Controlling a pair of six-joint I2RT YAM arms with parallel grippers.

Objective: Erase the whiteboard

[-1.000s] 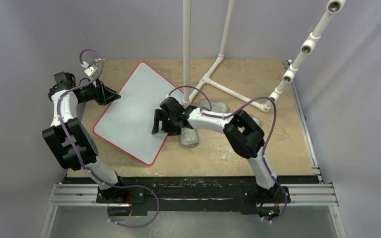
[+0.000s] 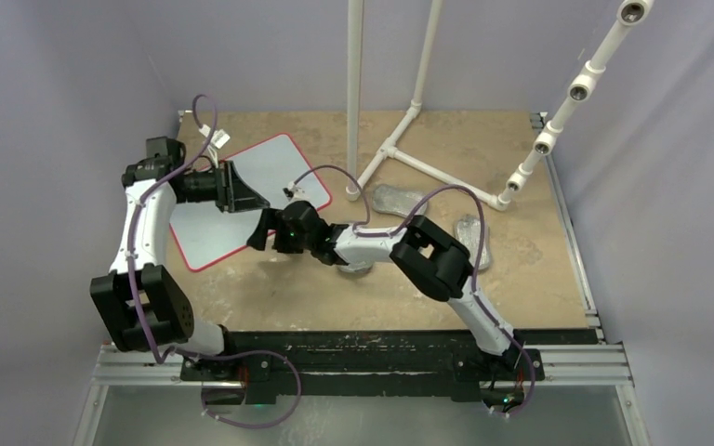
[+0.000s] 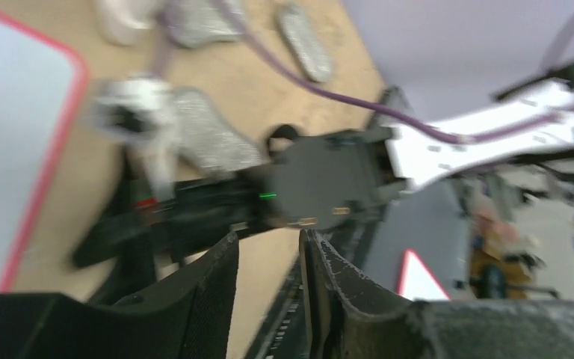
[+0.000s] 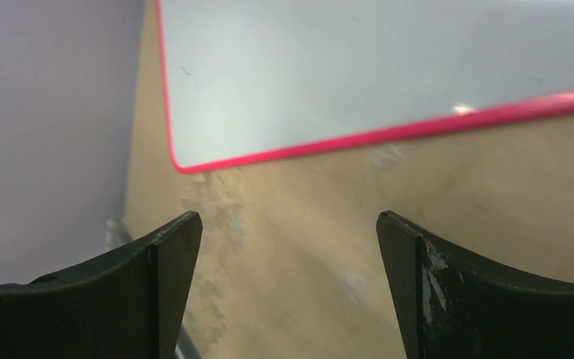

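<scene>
The whiteboard, pale with a red rim, lies tilted at the left of the table, partly under both arms. My left gripper reaches over it from the left, its fingers apart with nothing between them. Beside it, at the board's right near edge, my right gripper stands open and empty. Widely parted fingers frame bare table in the right wrist view, with the board beyond. One small dark mark shows near that board's left edge. Whether either gripper touches the board cannot be told.
Three grey rounded pads lie right of the board: one at the back, one at the right, one partly under the right arm. A white pipe frame stands behind. Purple cables loop over both arms.
The board has turned, its near corner swinging left and away from the table's front. My left gripper came right over the board. The right gripper shifted left.
</scene>
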